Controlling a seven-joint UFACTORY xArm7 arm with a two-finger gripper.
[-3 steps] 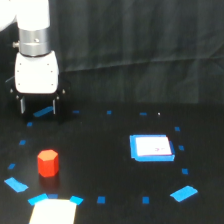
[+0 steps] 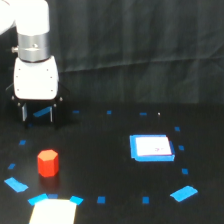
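At the back left, my gripper (image 2: 40, 110) points down above the black surface. Its dark fingers stand wide apart at either side of the white hand, open with nothing visible between them. A red hexagonal block (image 2: 48, 163) lies in front of it, toward the camera and apart from the fingers. Over on the right is a white rectangle (image 2: 153, 146) with a blue border. A pale white-and-cream square object (image 2: 53, 212) is at the bottom left, cut by the frame edge.
Blue tape pieces, among them a strip (image 2: 184, 193) at the lower right and another (image 2: 15, 184) at the left, mark the black surface. Dark cloth hangs behind. The middle between the red block and the white rectangle is clear.
My gripper has come down slightly at the back left, its fingers still apart. The red block, white rectangle and pale square have stayed where they were.
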